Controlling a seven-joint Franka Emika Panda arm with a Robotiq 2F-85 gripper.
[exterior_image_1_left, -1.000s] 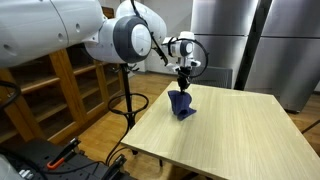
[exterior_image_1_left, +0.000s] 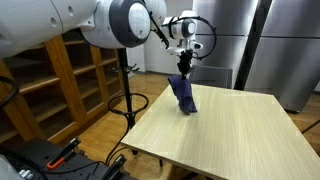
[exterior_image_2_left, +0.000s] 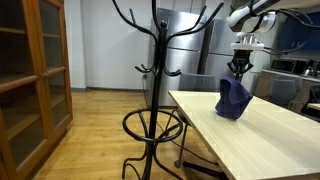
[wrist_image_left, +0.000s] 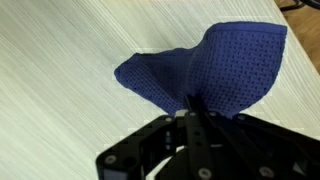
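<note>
A dark blue, waffle-textured cloth (exterior_image_1_left: 184, 94) hangs from my gripper (exterior_image_1_left: 184, 73) over the far part of the pale table (exterior_image_1_left: 215, 130). In exterior view 2 the cloth (exterior_image_2_left: 234, 98) droops in folds, its lower end at or close to the tabletop; contact there is hard to judge. Seen from the wrist, the gripper is shut with the cloth (wrist_image_left: 240, 62) pinched at its fingertips. Part of the cloth spreads out beyond the fingers, and the rest is hidden beneath the gripper body.
A black coat stand (exterior_image_2_left: 152, 105) rises beside the table's left edge. Chairs (exterior_image_1_left: 210, 76) stand behind the far edge. Wooden glass-door cabinets (exterior_image_1_left: 60, 80) line the left. The rest of the tabletop is bare.
The gripper has risen, drawing the cloth upward. Bunched lower on the table before, the cloth now hangs taller and narrower.
</note>
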